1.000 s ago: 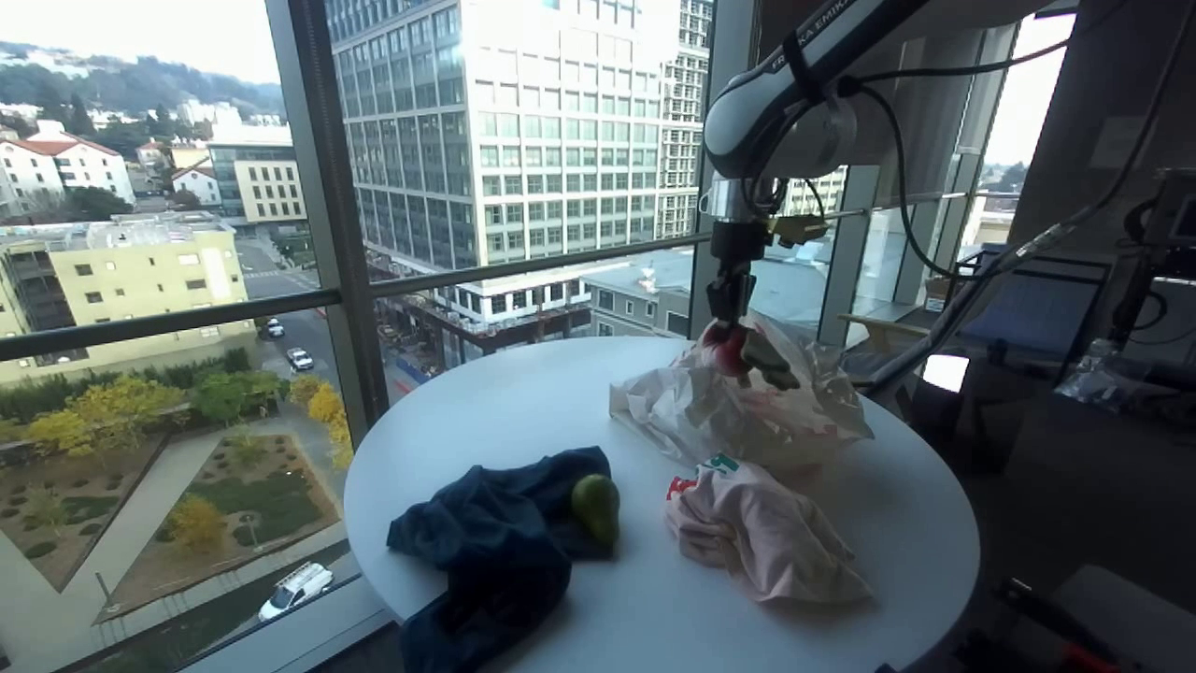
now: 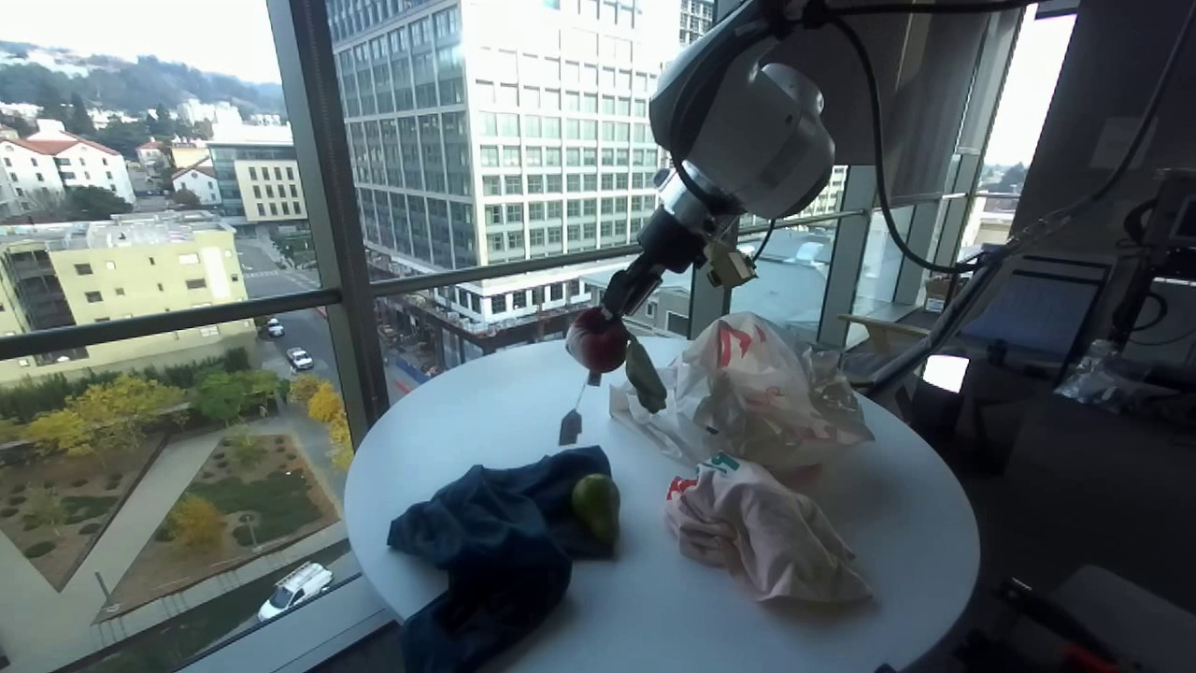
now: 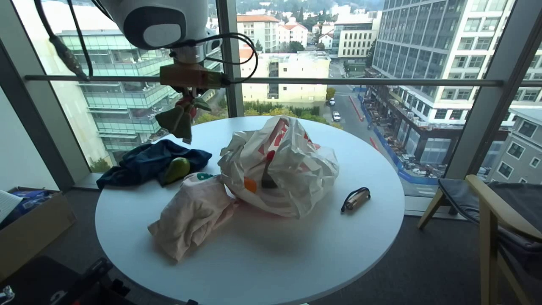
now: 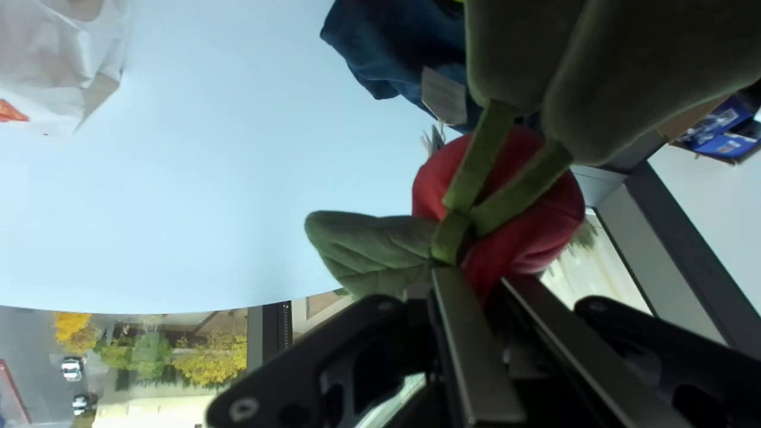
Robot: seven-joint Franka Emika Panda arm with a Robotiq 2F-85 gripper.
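A red plush toy (image 2: 596, 341) with green cloth leaves hangs above the far part of the round white table (image 2: 471, 421), a small tag dangling from it. My gripper (image 2: 612, 309) is tilted and shut on this toy. The wrist view shows the toy's red body (image 4: 528, 207) and green straps against the gripper's fingers, with a broad leaf (image 4: 374, 249) to one side. A green pear (image 2: 596, 507) rests at the edge of a crumpled dark blue cloth (image 2: 482, 522), nearer the table's front than the toy. A white plastic bag (image 3: 289, 188) stands upright and bunched, apart from the toy.
Next to the bag lies a crumpled pink cloth (image 2: 774, 538). A small brown item with a black cord (image 3: 357, 200) is on the bag's other side. Bare tabletop shows between the blue cloth and the bag. Windows border the table's far side.
My arm has swung left from over the plastic bag, carrying the red plush toy, and the gripper has gone from nearly vertical to slanted. The pear and cloths have stayed put.
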